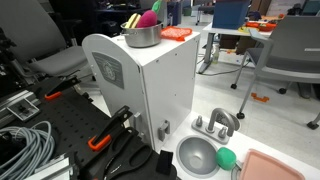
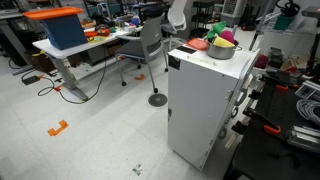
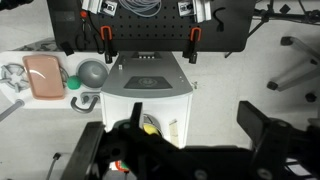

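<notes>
My gripper shows at the bottom of the wrist view, its two dark fingers spread wide apart. The fingers are open, and nothing is gripped between them. Below them, the white cabinet (image 3: 150, 82) is seen from above. On that cabinet stands a metal pot (image 1: 142, 37) holding yellow, pink and green items, with a flat orange-red piece (image 1: 176, 33) beside it. In the wrist view the gripper body partly hides the pot. Neither exterior view clearly shows the gripper.
Beside the cabinet are a toy sink bowl (image 1: 197, 155), a tap (image 1: 222, 122), a green item (image 1: 226, 158) and a pink tray (image 1: 264, 168). A black table (image 2: 268, 155) carries coiled cable and orange-handled clamps. Chairs (image 1: 290, 55) stand behind; open floor (image 2: 100, 145) lies between.
</notes>
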